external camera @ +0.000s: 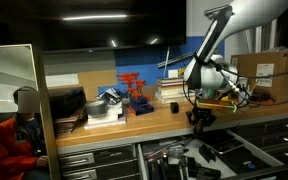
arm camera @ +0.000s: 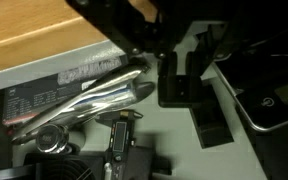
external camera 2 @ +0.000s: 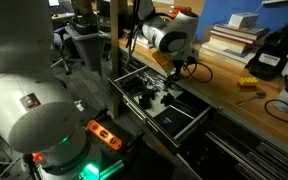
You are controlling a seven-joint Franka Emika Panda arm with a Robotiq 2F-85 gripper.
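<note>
My gripper is shut on a small black object (arm camera: 181,92), whose squarish end shows below the fingers in the wrist view. What the object is cannot be told. In exterior view 1 the gripper (external camera: 198,122) points down over the back of an open drawer, close to the worktop's front edge. Inside the drawer (arm camera: 189,152), whose pale floor shows bare in places, lie shiny metal tools (arm camera: 109,98), a digital caliper (arm camera: 118,140) and a flat black piece (arm camera: 214,122), the last just beyond the held object.
The wooden worktop (external camera: 144,125) runs behind the drawer, bearing stacked books (external camera 2: 234,40) and a red and yellow item (external camera 2: 247,84). A small black item (external camera: 174,107) stands on it. Someone in red (external camera: 14,150) sits at the far left.
</note>
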